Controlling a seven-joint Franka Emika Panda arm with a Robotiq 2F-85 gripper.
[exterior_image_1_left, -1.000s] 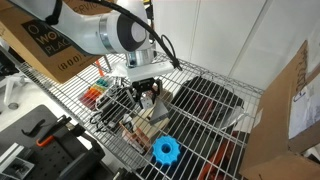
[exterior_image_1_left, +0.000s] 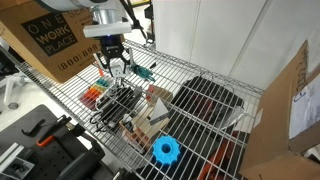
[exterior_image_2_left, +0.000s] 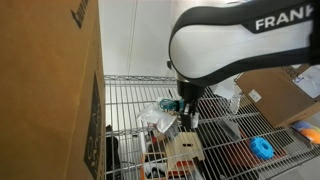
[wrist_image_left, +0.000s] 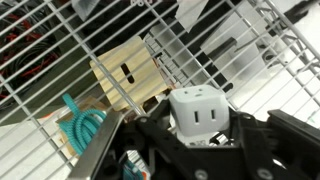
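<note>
A small white block with two dark slots (wrist_image_left: 200, 112), like a plug or socket piece, sits between the fingers of my gripper in the wrist view. The gripper (exterior_image_1_left: 116, 67) is shut on it and held over the back left of the wire rack in exterior view 1. From the other side, in exterior view 2, dark fingers (exterior_image_2_left: 186, 112) hang below the white arm, above a tan wooden piece. The lower part of the block is hidden by the fingers in the wrist view.
A tan wooden piece with holes (wrist_image_left: 132, 72) and a teal coil (wrist_image_left: 82, 128) lie below. On the rack are a blue toothed ring (exterior_image_1_left: 166, 150) and dark cables (exterior_image_1_left: 118, 103). Cardboard boxes (exterior_image_1_left: 292, 110) stand at both sides.
My arm has moved back and left, carrying the gripper from the middle of the rack toward its rear left. The teal item behind the arm has come into sight.
</note>
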